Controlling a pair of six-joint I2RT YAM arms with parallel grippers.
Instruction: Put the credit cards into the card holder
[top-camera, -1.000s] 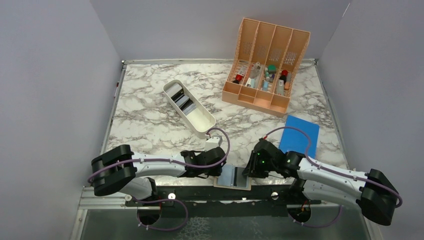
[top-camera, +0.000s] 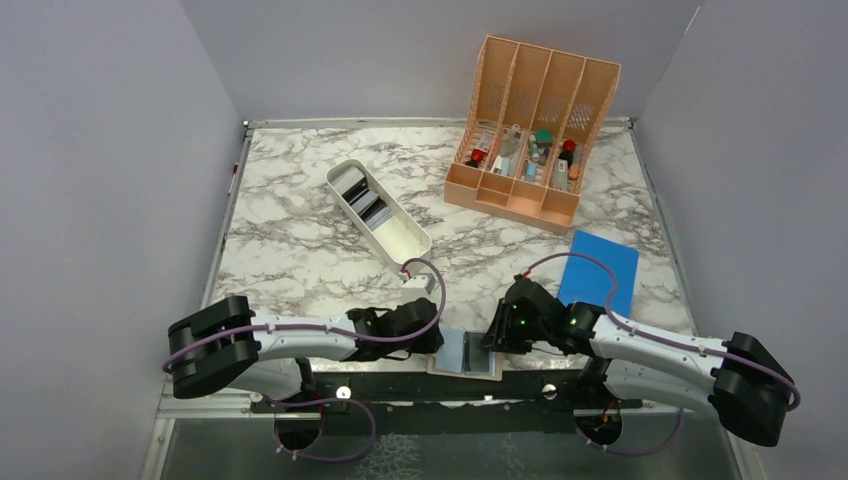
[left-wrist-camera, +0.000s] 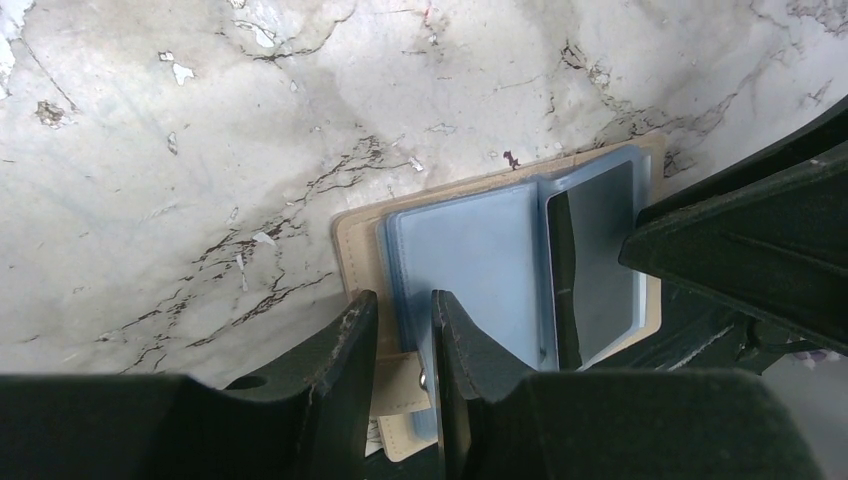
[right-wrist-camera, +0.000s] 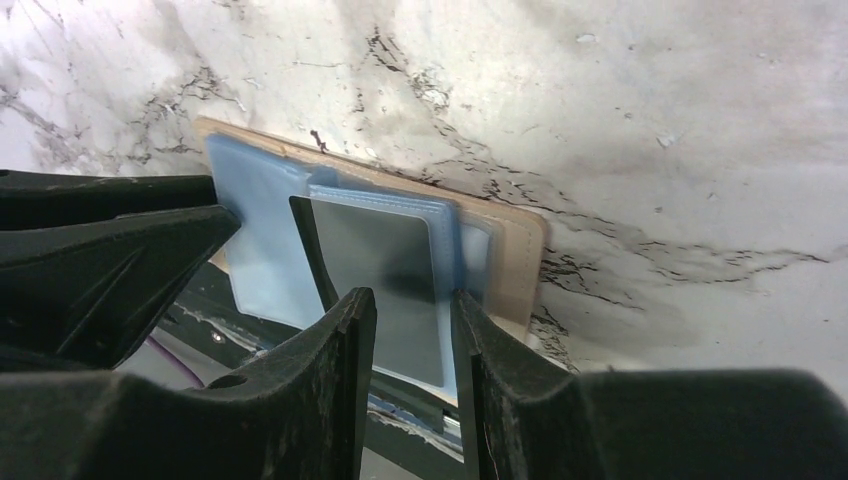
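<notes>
The card holder (top-camera: 463, 373) lies open at the table's front edge, its beige cover flat under blue sleeves (left-wrist-camera: 470, 250). A dark grey card (right-wrist-camera: 385, 265) sits in a sleeve on its right half. Above the holder's left side, my left gripper is partly open, the blue sleeves' left edge showing between its fingertips; whether they touch is unclear. My right gripper is also partly open, over the right edge of the sleeve with the dark card. No firm grip shows on either side. Several more cards (top-camera: 366, 203) lie in a long white tray (top-camera: 412, 240).
A tan compartment box (top-camera: 510, 205) with small items stands at the back right. To the right lies a flat blue sheet (top-camera: 605, 270), behind the right arm. Bare marble tabletop (top-camera: 290, 240) spreads left of the tray.
The left arm has drawn back somewhat to the left. My right gripper has shifted only slightly to the left over the holder. The holder stays where it was.
</notes>
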